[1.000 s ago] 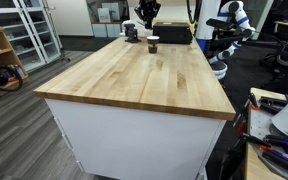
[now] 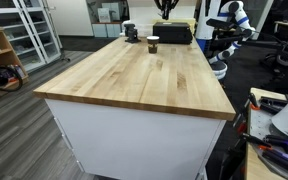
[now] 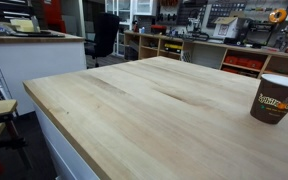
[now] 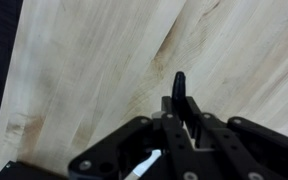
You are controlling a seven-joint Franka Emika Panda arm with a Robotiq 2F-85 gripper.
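A brown paper cup with a pale rim and colourful lettering stands upright near the table's right edge in exterior view 2, the cup (image 3: 275, 99) apart from any gripper. Exterior view 1 shows this cup (image 2: 152, 45) at the table's far part, with my gripper (image 2: 166, 15) high above and slightly right of it. From the wrist, my gripper looks shut on a narrow dark rod (image 4: 179, 84) that sticks out over bare wood; what it is cannot be told.
The wooden tabletop (image 2: 134, 77) is mostly clear. A black case (image 2: 165, 32) and a dark machine (image 2: 131, 34) stand beyond the cup. In the wrist view, the table's edge runs down the left side.
In exterior view 1 my gripper has moved to the right, from above and left of the cup to above and right of it. The cup has stayed in place.
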